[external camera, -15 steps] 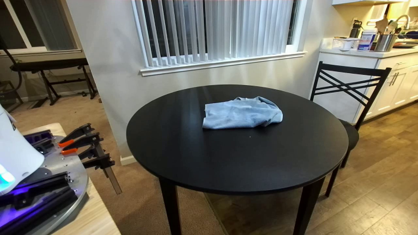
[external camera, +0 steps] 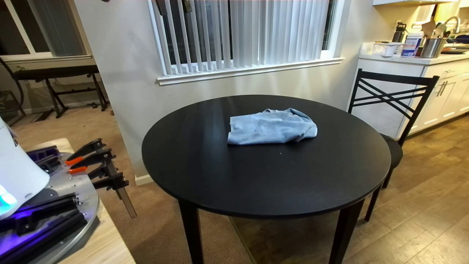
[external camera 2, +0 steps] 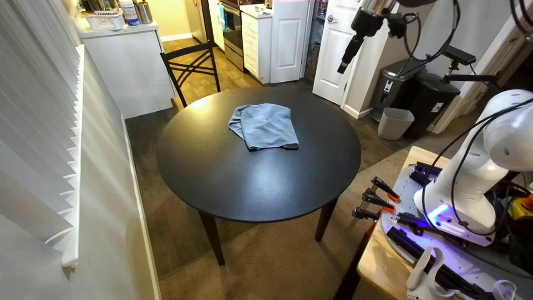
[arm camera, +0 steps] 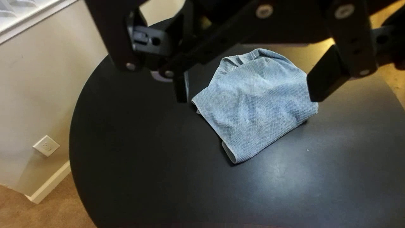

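Observation:
A light blue cloth (external camera: 272,127) lies loosely folded on the round black table (external camera: 263,184), its far corner rumpled. In the wrist view the cloth (arm camera: 258,102) appears below and between the two dark fingers of my gripper, which stand wide apart with nothing held. Exterior view 2 has the gripper (external camera 2: 343,66) at the upper right, raised well above the table and apart from the cloth (external camera 2: 267,125). Only the tips of the fingers (external camera: 187,5) show at the top edge of exterior view 1.
Bare tabletop surrounds the cloth. A black chair (external camera: 395,92) stands at the table's kitchen side, and a wall with a window sill (external camera: 250,71) runs along another side. Clamps (external camera 2: 374,197) stick out from the arm's wooden stand towards the table.
Fingertips now show at the top of exterior view 1, where none were visible a second ago. A dark cable at the far left has shifted. The cloth lies unmoved.

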